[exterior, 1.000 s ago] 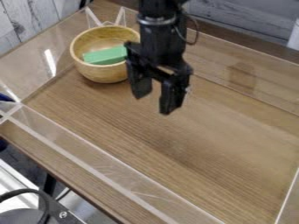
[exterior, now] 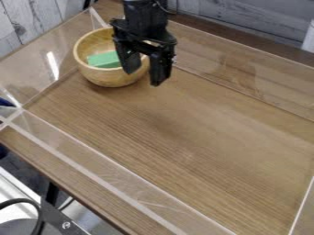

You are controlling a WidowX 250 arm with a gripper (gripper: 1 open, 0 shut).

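My black gripper [exterior: 142,61] hangs over the right side of a wooden bowl [exterior: 112,81] at the upper left of the table, its fingers apart and open. A green block [exterior: 101,59] lies in the bowl, left of the gripper. Part of the bowl is hidden behind the gripper.
The wide wooden table [exterior: 185,156] is clear to the right and in front. Its left edge has clear strips along it, with a dark cable [exterior: 35,207] at the lower left corner. A pale wall stands behind.
The gripper has moved back and to the left, from over the middle of the table to beside and over the bowl. The block stays in the bowl.
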